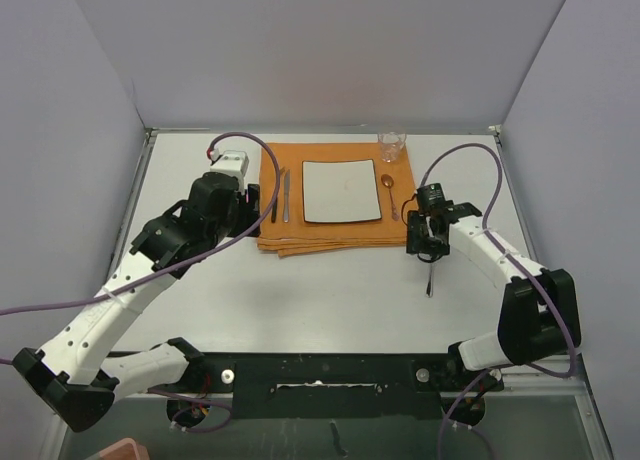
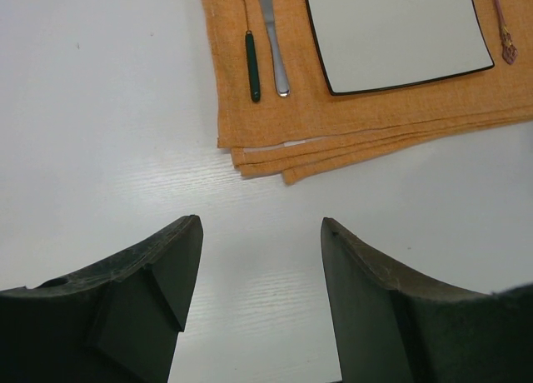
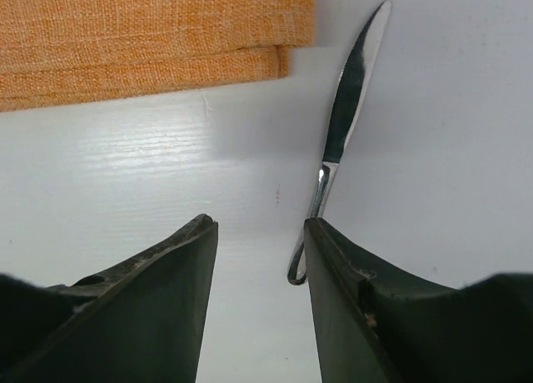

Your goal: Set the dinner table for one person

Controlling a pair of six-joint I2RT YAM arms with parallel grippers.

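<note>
A square white plate (image 1: pixel 341 191) lies on the orange mat (image 1: pixel 340 233), with a dark-handled utensil (image 2: pixel 253 67) and silver knife (image 2: pixel 276 58) to its left and a spoon (image 1: pixel 391 193) to its right. Another knife (image 3: pixel 341 125) lies on the bare table just off the mat's front right corner. My right gripper is open above that knife's handle, nothing between its fingers. My left gripper is open over bare table at the mat's front left, holding nothing.
A clear glass (image 1: pixel 391 148) stands at the mat's back right. The table's front centre (image 1: pixel 300 305) is free. Walls enclose the back and both sides.
</note>
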